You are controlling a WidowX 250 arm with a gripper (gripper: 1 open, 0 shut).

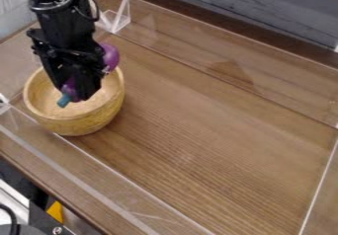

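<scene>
My black gripper [69, 73] reaches down from the top left over a round tan bowl [95, 116] on the wooden table. A purple object with a small blue part [65, 99] is at the fingertips, above or inside the bowl; the arm hides much of it, and the finger gap is hard to see. More purple [109, 58] shows behind the gripper at the bowl's back edge; I cannot tell if it is the same object.
The wooden table [218, 130] is clear to the right, up to a grey wall [251, 7] at the back. Cables and a small yellow item lie off the table's lower left edge.
</scene>
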